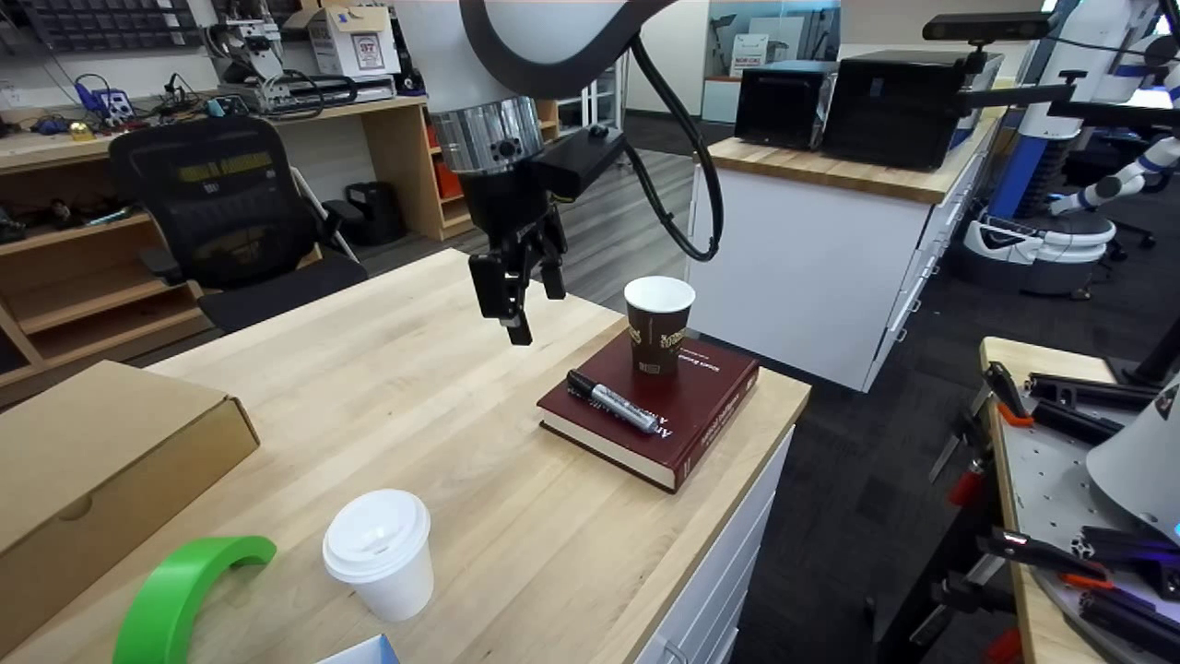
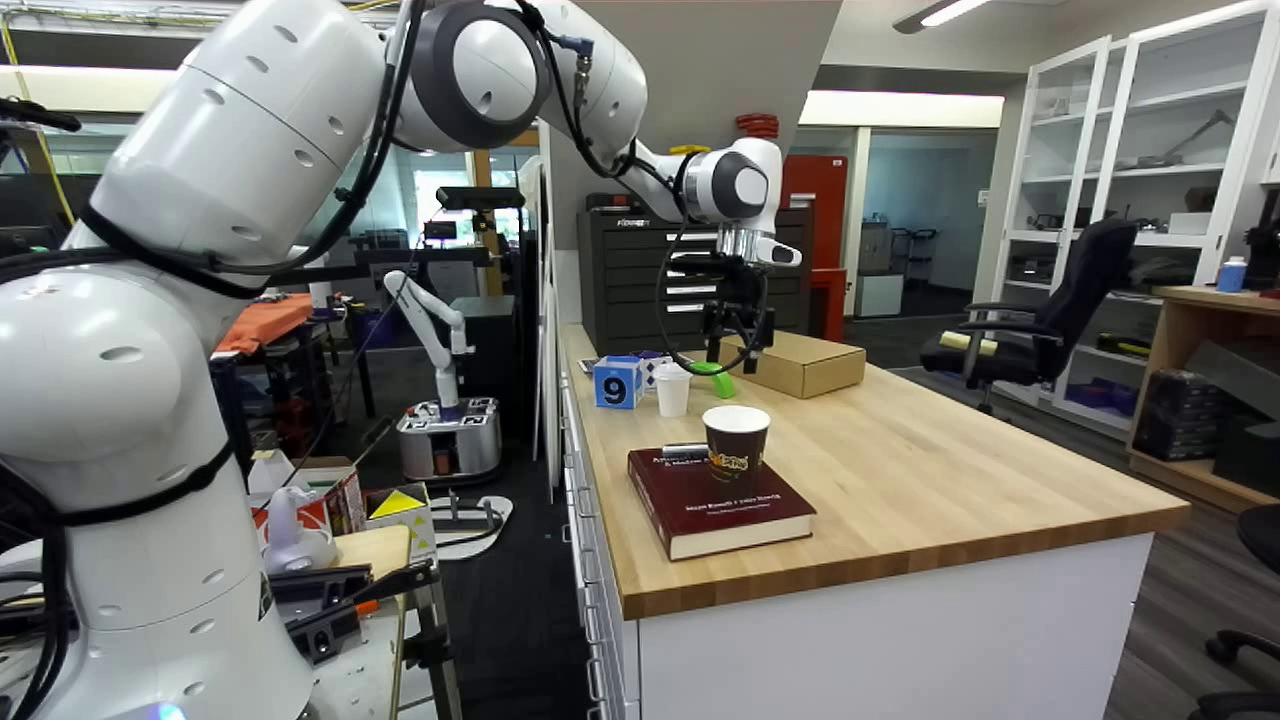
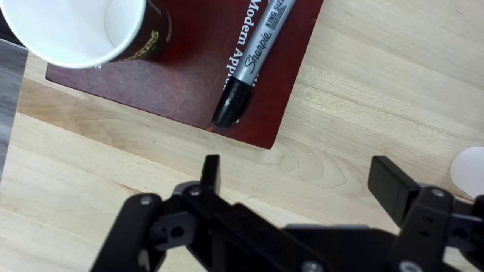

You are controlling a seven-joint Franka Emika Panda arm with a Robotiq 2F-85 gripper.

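Note:
A dark red book (image 1: 708,411) lies flat near the table's corner. On top of it stand a dark brown paper cup (image 1: 657,332), upright and open at the mouth, and a grey Sharpie marker (image 3: 261,47) with a black cap, lying on its side. My gripper hangs above the bare wood beside the book, its two fingers wide apart and only tabletop visible between them. In the first exterior view the gripper (image 1: 528,299) is well above the table, touching nothing. A white lidded cup (image 1: 382,553) stands upright farther along the table.
A green arch (image 1: 166,603) and a flat cardboard box (image 1: 122,454) occupy the table's other end. Near the white cup sits a blue numbered cube (image 2: 617,384). Bare wood (image 2: 936,462) stretches across the table's middle. The book lies close to the table edge.

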